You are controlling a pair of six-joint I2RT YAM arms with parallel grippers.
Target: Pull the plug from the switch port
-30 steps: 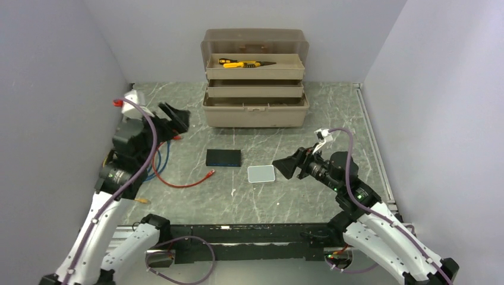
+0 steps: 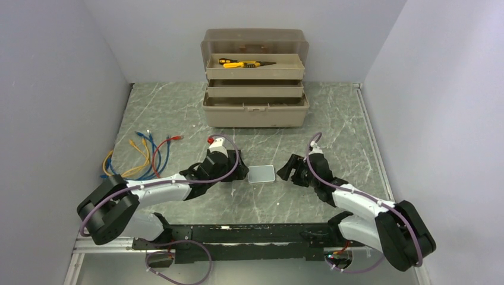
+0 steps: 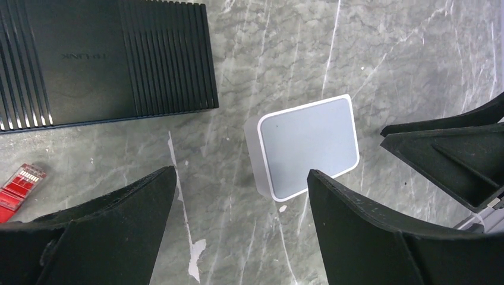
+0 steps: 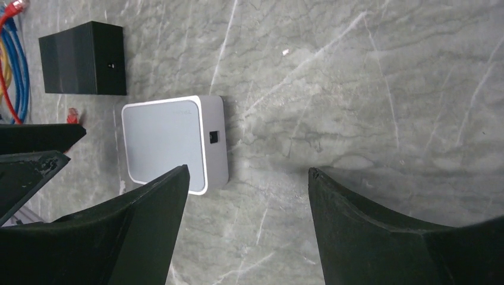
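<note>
A black ribbed switch (image 3: 89, 59) lies on the grey marble table, mostly under my left gripper (image 2: 235, 172) in the top view. A red cable plug (image 3: 21, 187) lies in front of it in the left wrist view. A small silver-white box (image 3: 309, 142) with a port on its side sits right of the switch. My left gripper hangs over the table, open, nothing between its fingers. My right gripper (image 2: 290, 169) is open just right of the box, also empty. Whether any plug sits in a port is not clear.
A beige toolbox (image 2: 255, 119) with yellow-handled tools stands at the back. Blue, yellow and red cables (image 4: 21, 71) lie at the left. The table right of my right gripper is clear.
My left arm has swung from the back left down over the switch and red plug. My right arm has moved well down toward the table, its wrist tilting more downward.
</note>
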